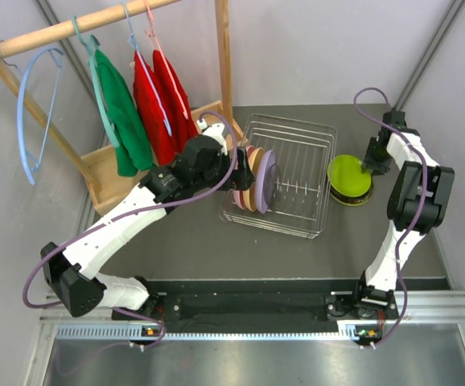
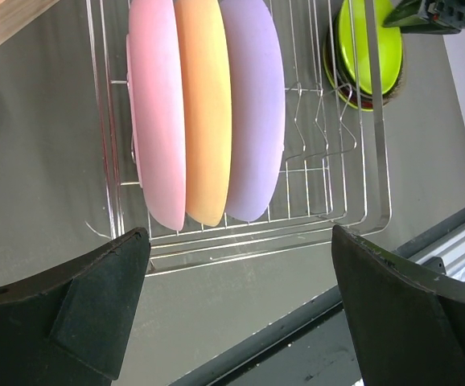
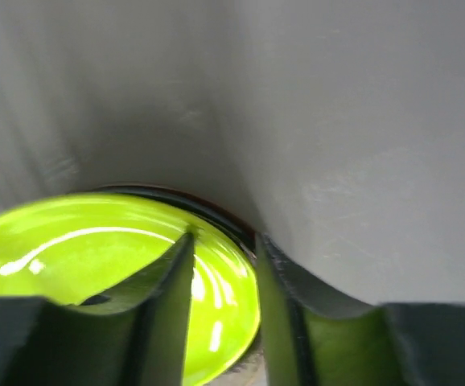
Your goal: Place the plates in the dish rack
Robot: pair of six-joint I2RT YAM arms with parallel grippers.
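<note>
A pink plate (image 2: 157,112), an orange plate (image 2: 206,112) and a purple plate (image 2: 253,108) stand on edge side by side in the left part of the wire dish rack (image 1: 303,129). My left gripper is open near them, with nothing held. Right of the rack, a green plate (image 1: 348,174) lies atop darker dishware (image 1: 353,200), mostly hidden beneath it. My right gripper is at the green plate's right rim. Its fingers (image 3: 164,297) stand partly apart, the rim between them; no firm hold shows.
To the left stands a wooden clothes rail (image 1: 72,28) with red and green garments on hangers. The rack's middle and right slots are empty. Grey tabletop (image 1: 297,256) lies bare in front of the rack.
</note>
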